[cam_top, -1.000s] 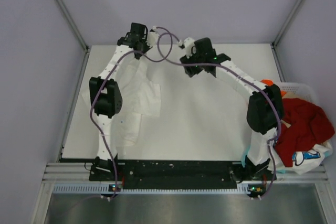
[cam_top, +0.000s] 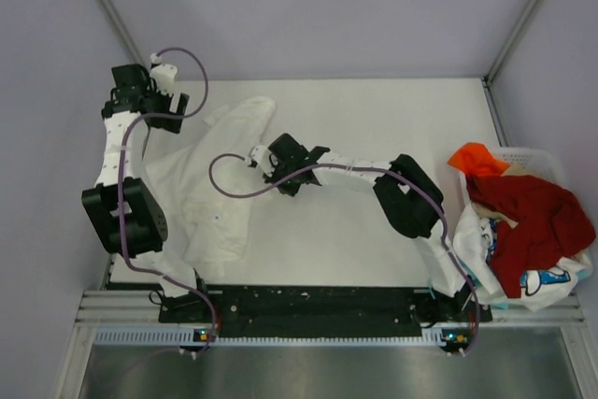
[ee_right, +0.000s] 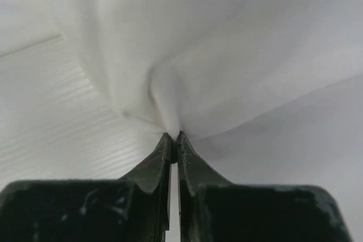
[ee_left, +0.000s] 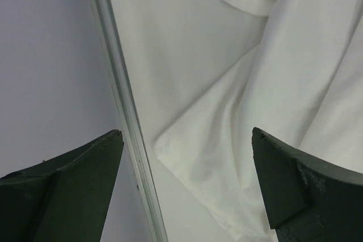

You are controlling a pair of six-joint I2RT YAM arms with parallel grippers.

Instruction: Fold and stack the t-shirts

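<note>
A white t-shirt lies spread, with some creases, over the left part of the white table. My right gripper is at the shirt's right side. In the right wrist view its fingertips are shut on a pinch of the white t-shirt, whose cloth gathers into the tips. My left gripper is at the table's back left, apart from the cloth. The left wrist view shows its fingers wide open, nothing between them, with the shirt below and to the right.
A white basket on the right holds a red cloth, an orange cloth and other garments. The table's left edge rail runs close beneath my left gripper. Table surface is otherwise bare in the middle and right.
My left gripper has let go of the shirt's back end and moved left. My right gripper has come left and down, closing on the shirt's right-hand flap, which now looks drawn in.
</note>
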